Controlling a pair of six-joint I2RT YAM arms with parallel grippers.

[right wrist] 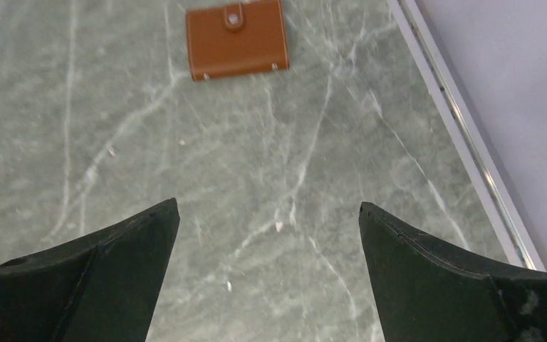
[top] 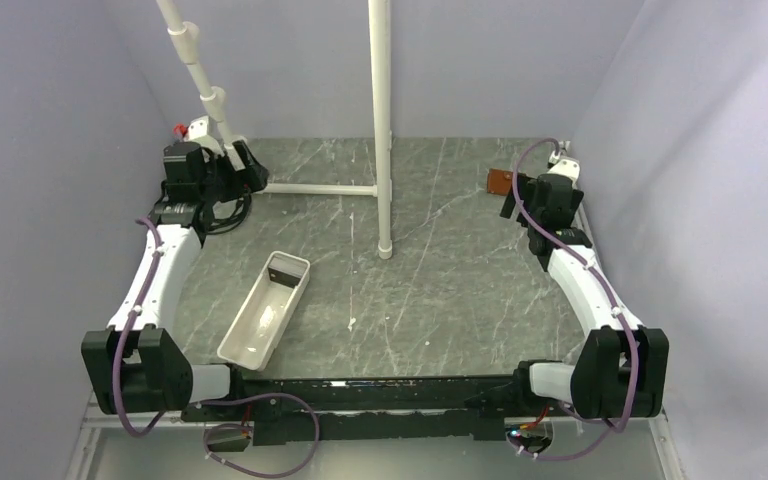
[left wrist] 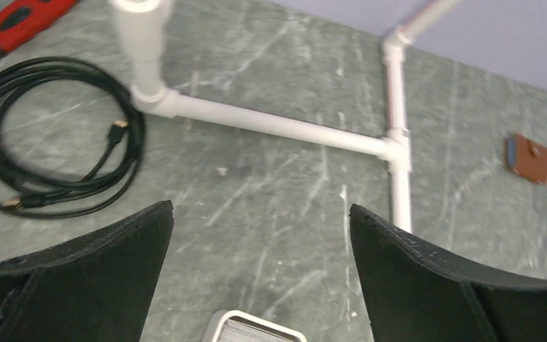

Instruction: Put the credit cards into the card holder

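Note:
A brown card holder (top: 500, 182) with a snap tab lies closed on the table at the back right; it shows whole near the top of the right wrist view (right wrist: 236, 50). My right gripper (top: 512, 204) hangs open just in front of it, nothing between its fingers. On the left side my left gripper (top: 250, 168) is open and empty, over the back of the table. No credit card can be told for certain; something dark and flat (top: 283, 278) rests at the far end of the long white tray (top: 243, 343).
White pipes stand on the table, one upright (top: 383, 150) in the middle and a crossbar (left wrist: 271, 122) running left. A coiled black cable (left wrist: 132, 135) and a red-handled tool (left wrist: 25, 27) lie at the back left. The middle and right front are clear.

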